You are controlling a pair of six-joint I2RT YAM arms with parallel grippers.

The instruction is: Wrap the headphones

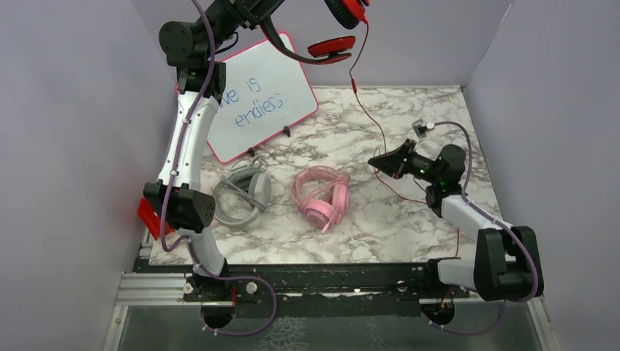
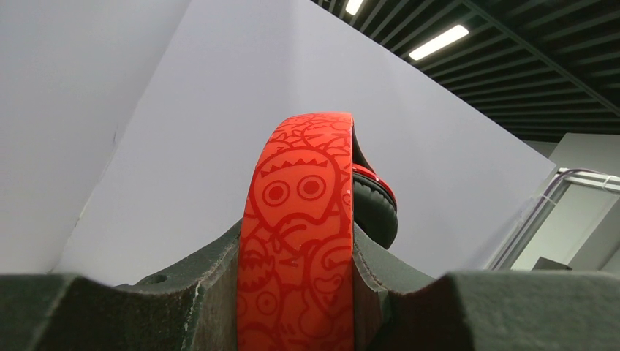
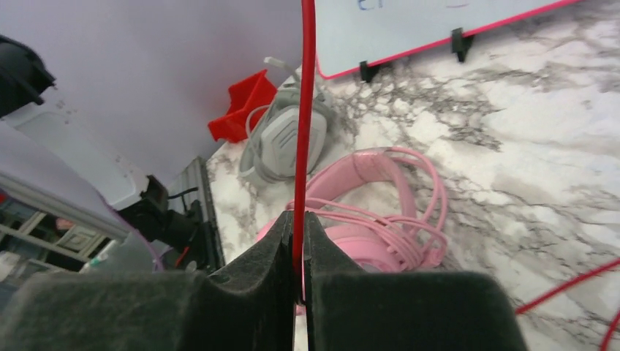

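The red and black headphones [image 1: 329, 47] hang high over the table, held by my left gripper [image 1: 260, 14]. In the left wrist view its fingers are shut on the red patterned headband [image 2: 296, 219]. The thin red cable [image 3: 304, 102] runs down from the earcups to my right gripper [image 1: 382, 162], low over the table's right half. In the right wrist view the cable passes between the two fingertips, which look closed around it; how tightly I cannot tell. More red cable lies on the marble below and to the right.
Pink headphones [image 1: 322, 205] and grey headphones [image 1: 241, 212] lie on the marble table [image 1: 380, 234]. A whiteboard [image 1: 263, 95] stands at the back left, with a red bin [image 1: 150, 216] at the left edge. The table's right back is mostly clear.
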